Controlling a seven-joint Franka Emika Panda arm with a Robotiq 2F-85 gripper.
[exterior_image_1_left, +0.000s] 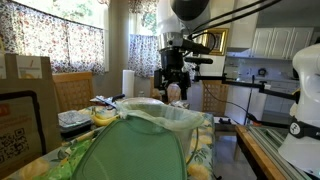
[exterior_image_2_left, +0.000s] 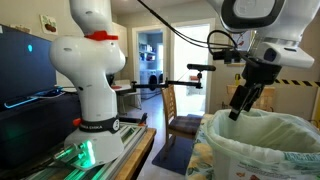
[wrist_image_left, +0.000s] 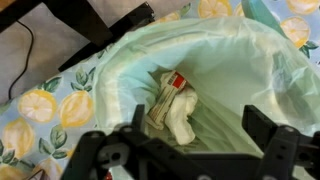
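Observation:
My gripper hangs over a bin lined with a pale translucent bag (wrist_image_left: 235, 70), its fingers wide apart and nothing held between them. At the bottom of the bag, in the wrist view, lie a white crumpled item (wrist_image_left: 181, 117) and, touching it on the left, a slim wrapper with a red end (wrist_image_left: 172, 82). Both lie in the space between the two fingers as seen from above, below fingertip level. From outside, the gripper (exterior_image_2_left: 250, 106) appears at the mouth of the bin (exterior_image_2_left: 240, 160); the bin's contents are hidden there.
A lemon-print tablecloth (wrist_image_left: 75, 112) covers the table around the bin. In exterior view 1, a large green lid or panel (exterior_image_1_left: 130, 152) stands in front, with a cardboard box (exterior_image_1_left: 27, 120) at left. Chairs (exterior_image_1_left: 73, 91) stand behind the table.

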